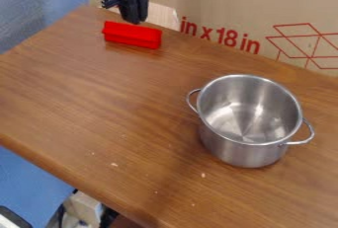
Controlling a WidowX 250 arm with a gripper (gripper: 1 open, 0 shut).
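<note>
At the top of the camera view my black gripper (132, 15) hangs just above a red rectangular block (132, 35), which lies near the back left of the wooden table. The fingertips are small and dark, and I cannot tell how far apart they are. A steel pot (248, 143) with two side handles stands on the right part of the table.
The wooden table (106, 114) is clear across its middle and left front. A cardboard sheet (264, 15) with red print stands along the back. A blue surface lies beyond the table's left edge.
</note>
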